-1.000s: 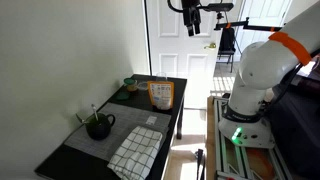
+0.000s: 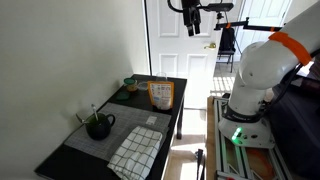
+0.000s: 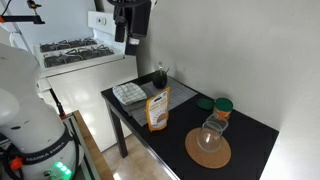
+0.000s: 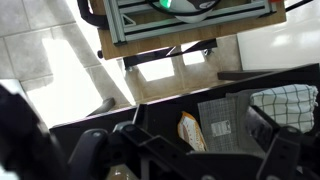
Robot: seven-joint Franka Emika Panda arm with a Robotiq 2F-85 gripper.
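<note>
My gripper hangs high above the counter's front edge, well apart from everything on it. Its fingers stand open with nothing between them; in the wrist view the dark fingers show at the bottom. An orange and white bag stands upright near the counter's front. The checkered cloth lies flat at one end, and a dark pot with something sticking out sits by the wall. A clear glass container rests on a round cork mat.
A green-lidded can and a green round item stand near the wall. Grey mats cover part of the black counter. A stove is visible beyond in exterior view 2.
</note>
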